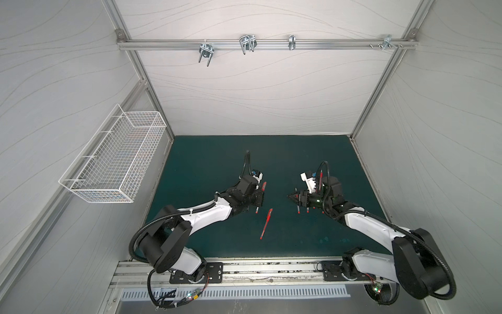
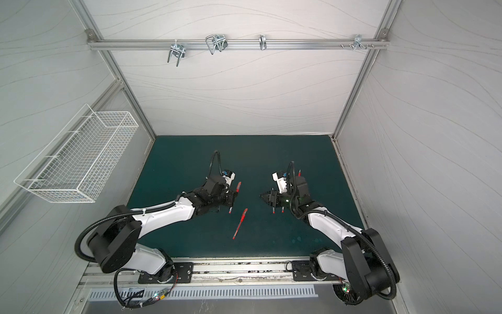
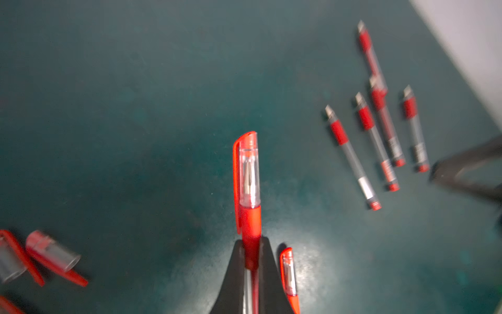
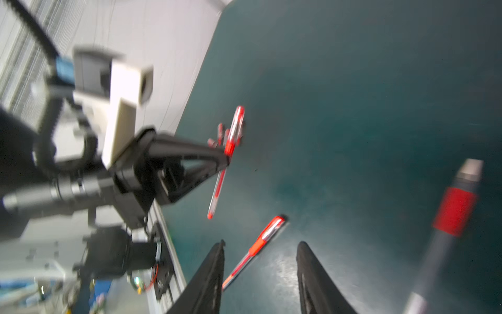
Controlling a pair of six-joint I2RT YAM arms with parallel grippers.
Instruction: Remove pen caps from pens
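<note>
Between the fingers of my left gripper stands a red pen (image 3: 250,178), its clear cap with red clip still on and pointing away from the fingers. In the right wrist view the same pen (image 4: 220,183) is held clear of the table. My right gripper is open with nothing between its fingers, facing the left one across a gap. Another capped red pen (image 1: 266,224) lies on the table between the arms. Loose caps (image 3: 52,251) rest at the lower left of the left wrist view.
Several uncapped pens (image 3: 353,157) lie grouped on the right side, near and beneath the right arm; one uncapped pen (image 4: 452,212) is close to the right gripper. The green table (image 1: 219,151) is bare toward the back. A wire basket (image 1: 120,157) hangs at the left wall.
</note>
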